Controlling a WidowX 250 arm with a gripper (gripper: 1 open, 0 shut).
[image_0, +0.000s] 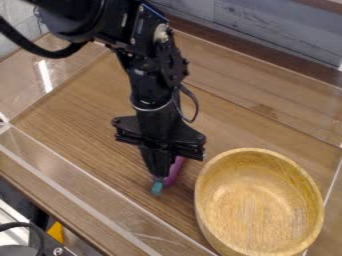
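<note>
My black gripper (158, 168) points down over a purple object with a teal end (170, 174), which lies on the wooden surface just left of a round tan bowl (258, 205). The fingertips are at or just above the object and partly cover it; they look shut, and I cannot see whether they touch it. The bowl is empty.
The wooden tabletop (80, 120) is clear to the left and behind the arm. A wall runs along the back. A cable and small yellow item sit off the near-left edge.
</note>
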